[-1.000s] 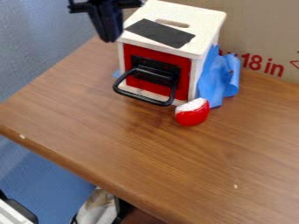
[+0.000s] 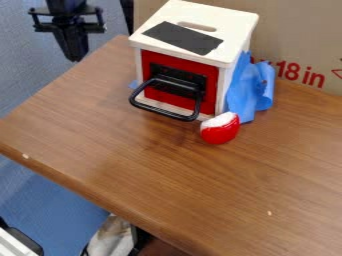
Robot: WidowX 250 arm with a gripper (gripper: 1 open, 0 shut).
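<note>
My dark gripper (image 2: 74, 40) hangs in the air at the top left, over the blue-grey area past the table's left edge and left of the box; its finger state is too blurred to tell. A white wooden box (image 2: 201, 29) with a dark patch on top, a red front (image 2: 166, 96) and a black handle (image 2: 187, 117) stands at the back of the table. A red and white ball (image 2: 219, 134) sits at its front right corner. A blue cloth (image 2: 251, 85) lies along the box's right side.
The wooden table (image 2: 160, 190) is clear in front and at left. A cardboard sheet (image 2: 301, 40) with red lettering stands behind the box. The floor shows beyond the table's left edge.
My gripper has moved left, away from the box. The box, ball and cloth have not moved.
</note>
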